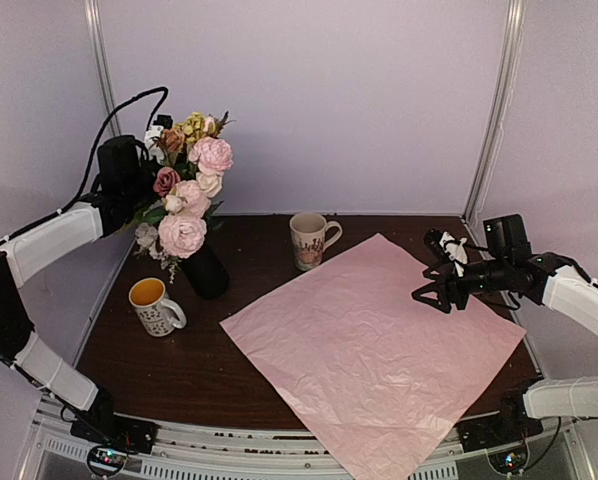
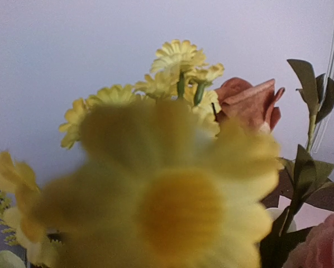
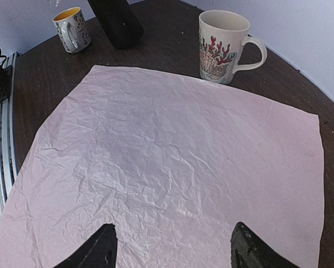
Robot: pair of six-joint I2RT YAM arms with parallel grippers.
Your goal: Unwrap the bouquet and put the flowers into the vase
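Note:
A full bouquet of pink, white, rust and yellow flowers (image 1: pixel 184 195) stands in the black vase (image 1: pixel 207 272) at the table's left rear. The vase leans, its top toward the left. My left gripper (image 1: pixel 129 170) is against the left side of the bouquet, its fingertips hidden by blooms. In the left wrist view a yellow daisy (image 2: pixel 181 215) fills the foreground and covers the fingers; yellow blossoms and a rust rose (image 2: pixel 248 103) show behind it. Over the pink sheet, my right gripper is open and empty.
An orange-lined mug (image 1: pixel 157 307) stands front-left of the vase. Another mug, with a coral print (image 1: pixel 307 242), is to its right by the sheet's back edge. The pink sheet (image 1: pixel 379 350) is bare; walls close off the back and sides.

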